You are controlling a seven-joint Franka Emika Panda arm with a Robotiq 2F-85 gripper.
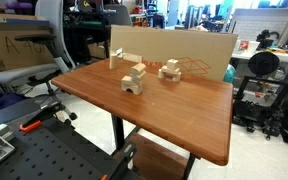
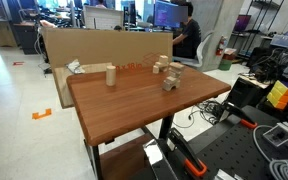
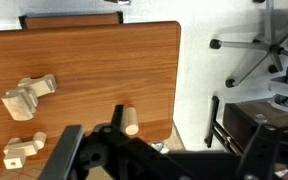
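Note:
On the brown table stand two small stacks of pale wooden blocks and one upright pale cylinder. The nearer stack (image 1: 133, 80) is about mid-table, and the farther stack (image 1: 170, 70) is close to the back panel. Off to the left is the cylinder (image 1: 113, 61), also plain as a pale cylinder (image 2: 111, 75) in exterior view 2. From above, the wrist view has my open gripper at its bottom edge, nothing held. Beside its left finger the cylinder (image 3: 131, 121) shows below. I cannot make out the gripper in either exterior view.
A tan panel (image 1: 174, 48) rises along the table's back. The right half of the brown tabletop (image 1: 189, 110) is bare. Past the table edge in the wrist view are a wheeled chair base (image 3: 246, 44) and pale floor.

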